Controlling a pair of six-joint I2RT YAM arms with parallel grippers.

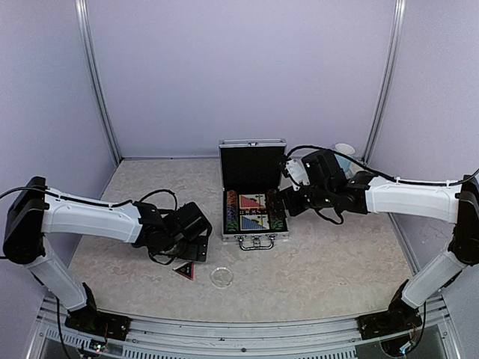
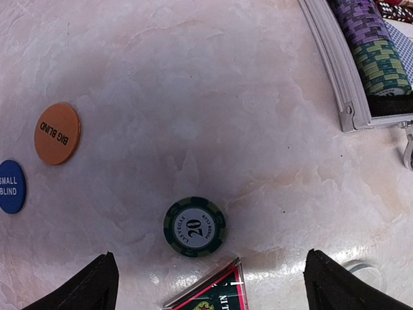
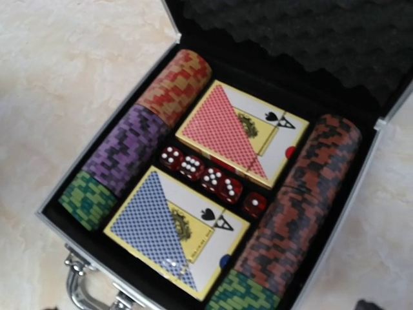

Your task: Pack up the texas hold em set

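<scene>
The poker case point(image 1: 254, 238) stands with its lid up. In the right wrist view it holds a red card deck point(image 3: 216, 123), a blue card deck point(image 3: 151, 223), red dice point(image 3: 213, 181) and rows of chips point(image 3: 126, 145) along both sides. My right gripper point(image 1: 286, 202) is open over the case's right side. Left of the case, my open left gripper hovers above a green 20 chip point(image 2: 194, 227) and a black triangular piece point(image 2: 219, 290). Further left lie an orange Big Blind disc point(image 2: 58, 134) and a blue Small Blind disc point(image 2: 11, 187), hidden from the top view.
A clear round disc point(image 1: 221, 277) lies in front of the case. Behind the right arm stands a white cup-like object point(image 1: 345, 149), partly covered. The front right of the table is clear.
</scene>
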